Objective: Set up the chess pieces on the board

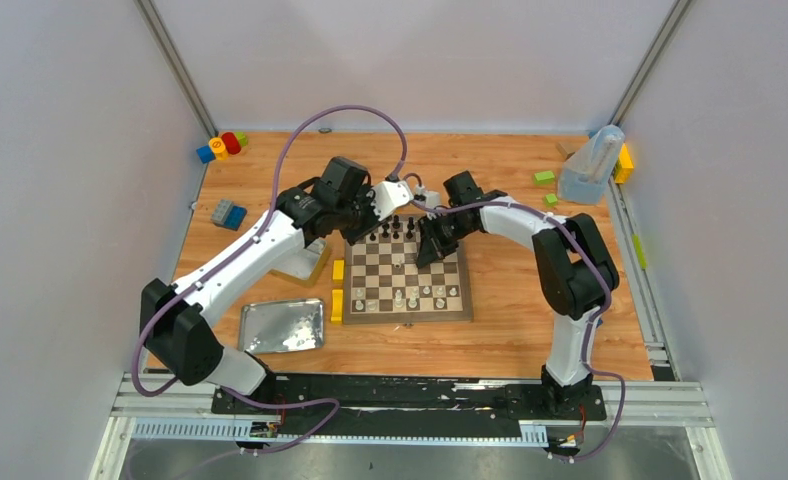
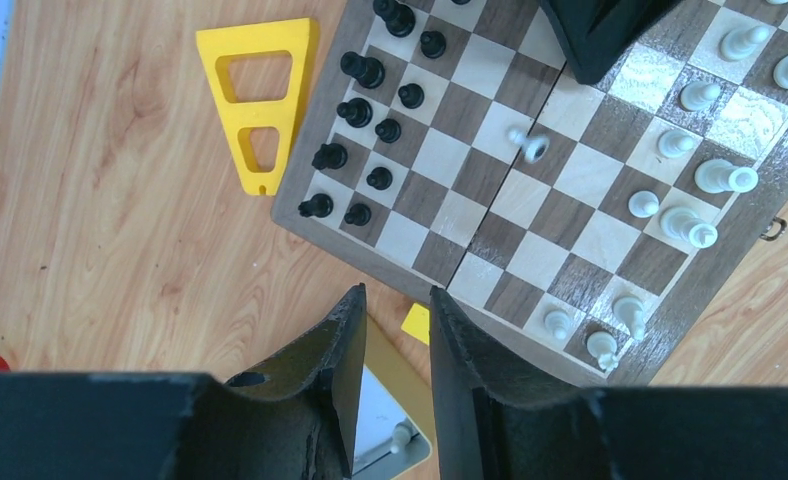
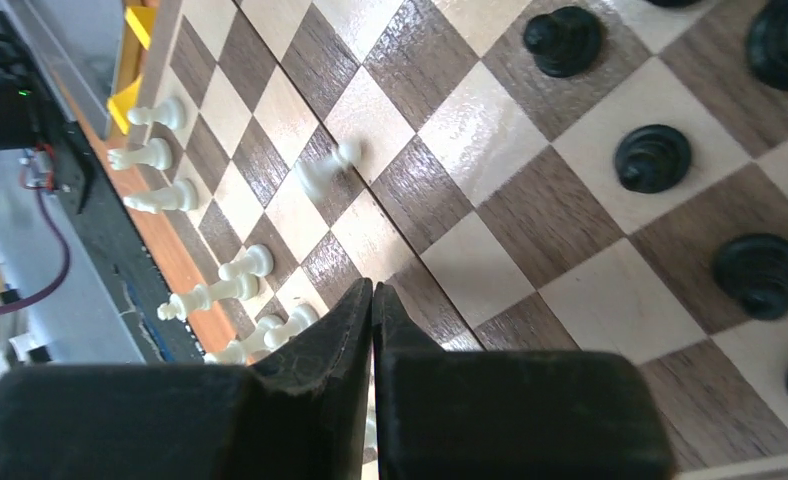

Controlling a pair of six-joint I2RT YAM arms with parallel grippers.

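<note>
The chessboard (image 1: pixel 407 300) has black pieces (image 2: pixel 361 70) along one side and white pieces (image 2: pixel 725 176) along the other. A small white piece (image 2: pixel 527 143) lies tipped, blurred, near the middle seam in both wrist views. My left gripper hangs over the board's left edge, fingers parted, nothing seen between the fingertips. My right gripper is over the board with fingertips together; whatever may be between them is hidden.
A yellow frame (image 2: pixel 210 50) lies beside the board. The open box (image 2: pixel 398 375) holding a white piece is left of it; a metal tray (image 1: pixel 281 325) stands at the front left.
</note>
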